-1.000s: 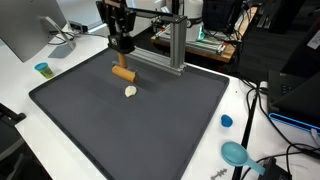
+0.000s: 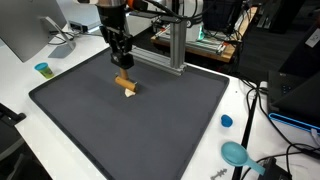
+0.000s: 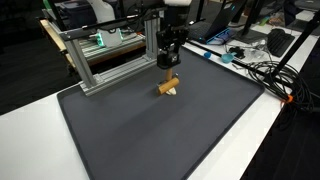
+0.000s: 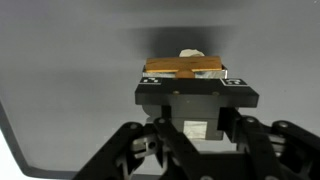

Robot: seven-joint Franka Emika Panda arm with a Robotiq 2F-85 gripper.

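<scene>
A wooden mallet-shaped tool hangs from my gripper (image 2: pixel 121 66), its upright handle (image 2: pixel 122 74) between the shut fingers. In exterior view 1 its rounded wooden head (image 2: pixel 125 84) points downward, close to a small pale round piece (image 2: pixel 130 93) on the dark board. Exterior view 2 has the wooden head (image 3: pixel 168 88) partly in front of the pale piece (image 3: pixel 172 92); whether they touch I cannot tell. From the wrist, the head (image 4: pixel 184 65) lies across the fingers, and part of the pale piece (image 4: pixel 190 53) peeks out past it.
The dark board (image 2: pixel 130 130) is clear over most of its area. A metal-framed rack (image 3: pixel 120 75) stands at its edge near the arm. A green-blue cup (image 2: pixel 43 70), a blue lid (image 2: pixel 226 121) and a teal ladle (image 2: pixel 238 155) lie off the board.
The gripper has moved down and nearer exterior view 1's camera, bringing the wooden tool from behind the pale piece to close beside it. The pale piece has stayed put.
</scene>
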